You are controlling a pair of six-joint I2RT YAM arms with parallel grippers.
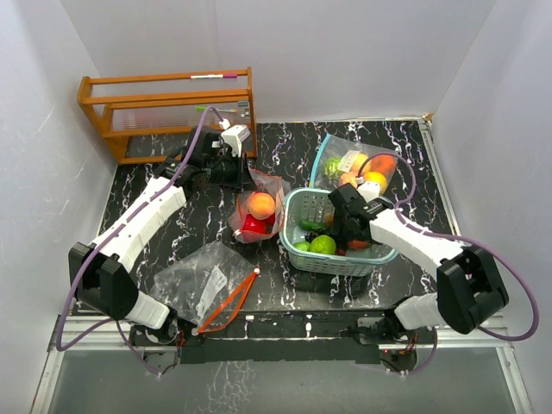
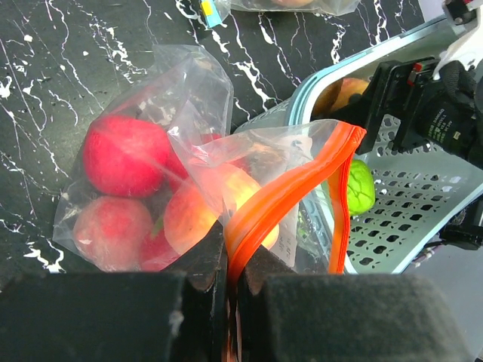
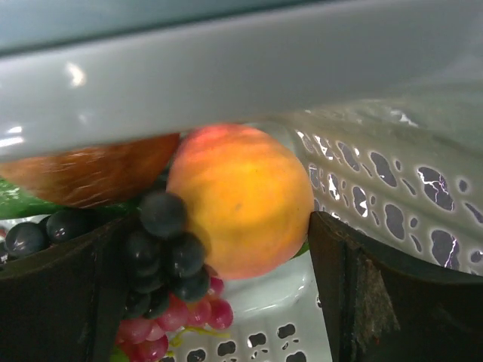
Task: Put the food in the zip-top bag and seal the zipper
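Observation:
My left gripper is shut on the orange-zippered rim of an upright bag [image 1: 259, 224] holding red fruit and a peach [image 2: 198, 211]. My right gripper [image 1: 345, 224] is down inside the teal basket [image 1: 293, 259]. In the right wrist view its fingers stand apart on either side of a yellow-orange fruit [image 3: 241, 196], with dark grapes [image 3: 185, 256] by the left finger; whether it grips anything is unclear. Red grapes [image 3: 211, 313] and a green round fruit [image 1: 323, 245] also lie in the basket.
A filled bag [image 1: 332, 164] lies behind the basket. An empty orange-zippered bag [image 1: 198, 285] lies at the front left. A wooden rack [image 1: 121, 121] stands at the back left.

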